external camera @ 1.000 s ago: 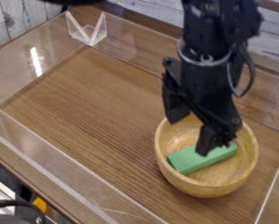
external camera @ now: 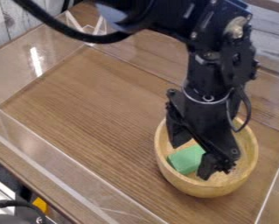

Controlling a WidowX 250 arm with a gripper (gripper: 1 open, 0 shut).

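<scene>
The black gripper (external camera: 200,144) reaches down into a round wooden bowl (external camera: 229,179) at the right front, its fingers standing open. A green block (external camera: 184,159) lies in the bowl beneath and between the fingers, partly hidden by them.
The wooden table (external camera: 83,105) is bare across its middle and left. Clear tray walls run along the left and front edges, with cables and a small yellow item beyond at the lower left.
The gripper has come lower into the bowl, over the green block, which is now more covered by the fingers.
</scene>
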